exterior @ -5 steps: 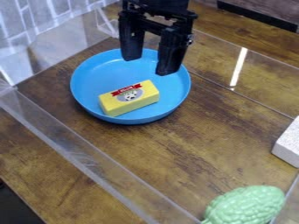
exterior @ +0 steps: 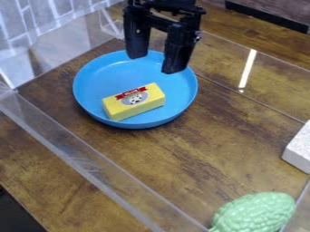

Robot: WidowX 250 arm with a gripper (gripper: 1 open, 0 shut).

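Observation:
My black gripper (exterior: 158, 50) hangs over the back of a blue plate (exterior: 177, 95), open, with its two dark fingers apart and nothing seen between them. On the plate's front left part lies a yellow box (exterior: 133, 101) with a red label, below the gripper and apart from it.
A green bumpy gourd (exterior: 252, 213) lies at the front right, and a white block (exterior: 298, 145) at the right edge. A clear plastic edge runs along the left. The wooden table (exterior: 182, 168) is bare in the front middle.
The gripper has shifted very slightly; the box, plate and other objects stay where they were.

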